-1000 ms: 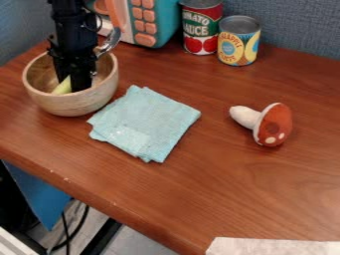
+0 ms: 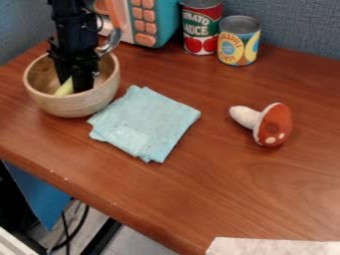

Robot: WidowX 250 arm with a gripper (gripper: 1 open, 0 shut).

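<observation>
My black gripper reaches down into a wooden bowl at the left of the table. A pale yellow item lies in the bowl beside the fingers. Whether the fingers are open or shut on it is hidden by the gripper and the bowl's rim.
A folded light blue cloth lies right of the bowl. A toy mushroom is at the right. Two cans and a teal-and-orange toy stand at the back. The middle right of the table has the toy mushroom on it.
</observation>
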